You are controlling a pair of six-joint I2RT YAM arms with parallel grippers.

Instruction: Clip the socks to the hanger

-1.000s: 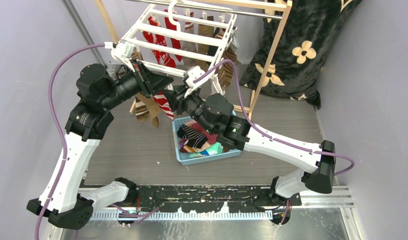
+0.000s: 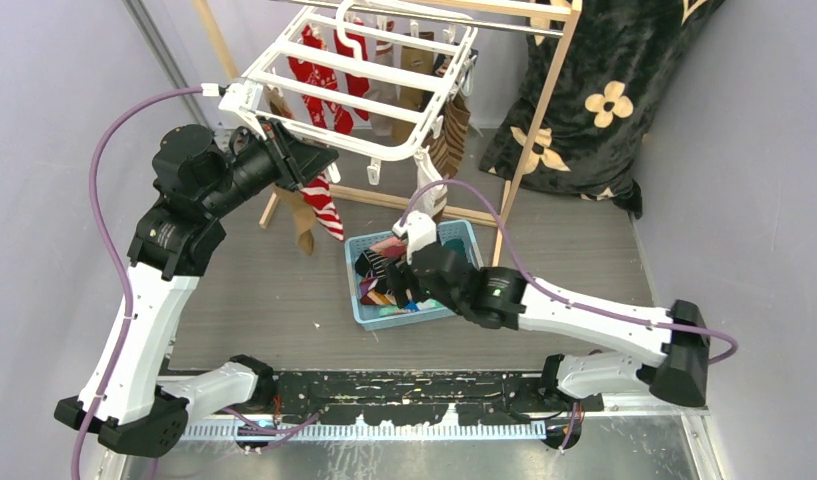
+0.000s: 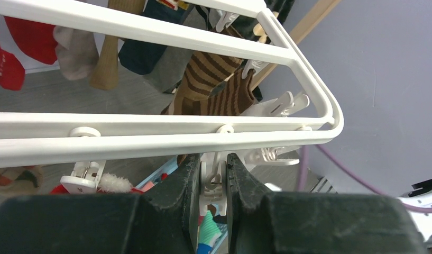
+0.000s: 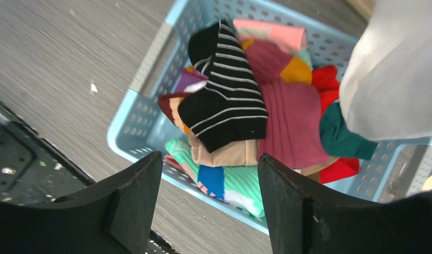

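Observation:
My left gripper is at the front bar of the white hanger, shut on a white clip below that bar. No sock shows in that clip. Over the blue basket my right gripper stands open, its fingers apart and empty. Inside the basket lie a black sock with white stripes, a maroon sock and a green and blue one. A red and white striped sock hangs near the left gripper. From the hanger's right side a white sock hangs down.
Several socks hang farther back on the hanger, among them a brown striped one. Wooden rack posts stand around it. A dark cushion leans at the back right. Grey floor is clear left of the basket.
My right gripper has left the hanger's front bar beside the left gripper and is now over the basket. The left arm has barely moved; the hanging socks swayed.

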